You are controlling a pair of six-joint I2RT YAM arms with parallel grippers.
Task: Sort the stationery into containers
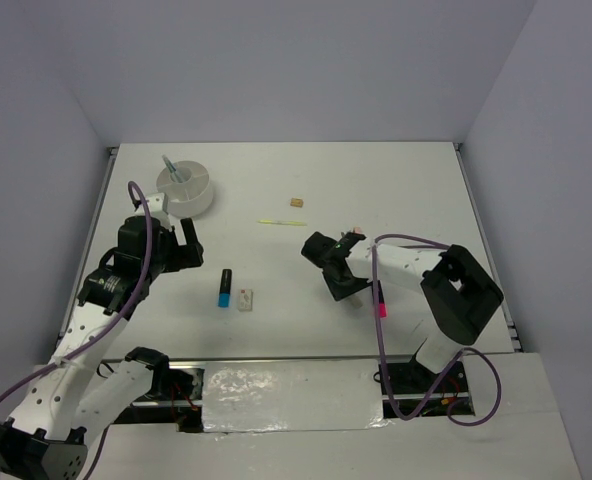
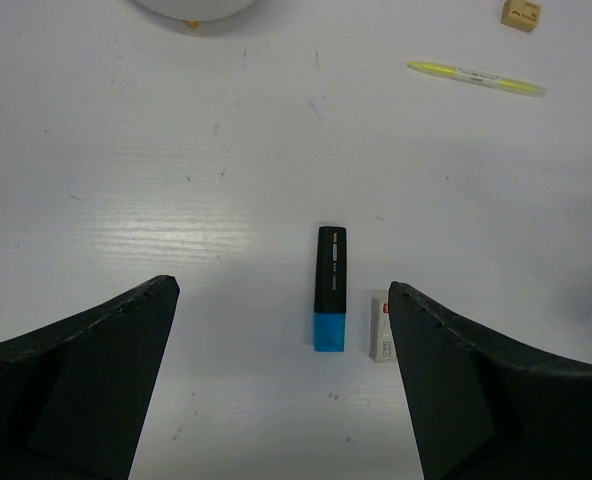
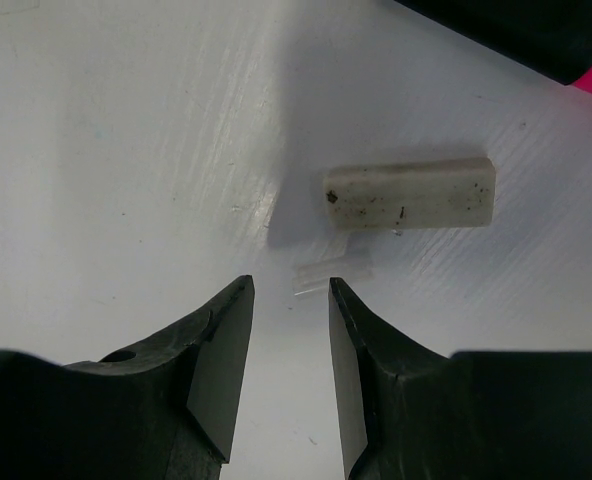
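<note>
My right gripper is part open above the table, just short of a pale eraser [image 3: 408, 192] and a small clear strip [image 3: 331, 272], nothing visible between its fingers. A black and pink marker [image 3: 521, 35] lies beyond. My left gripper hangs open and empty at the left. In front of it are a black and blue marker [image 2: 331, 275], a pale eraser [image 2: 382, 330], a yellow highlighter [image 2: 476, 77] and a tan block [image 2: 520, 15]. A white divided round container [image 1: 198, 201] holding a light blue pen stands at the back left.
The white table [image 1: 396, 180] is clear at the back right. Grey walls enclose it at the back and sides. Purple cables run along both arms.
</note>
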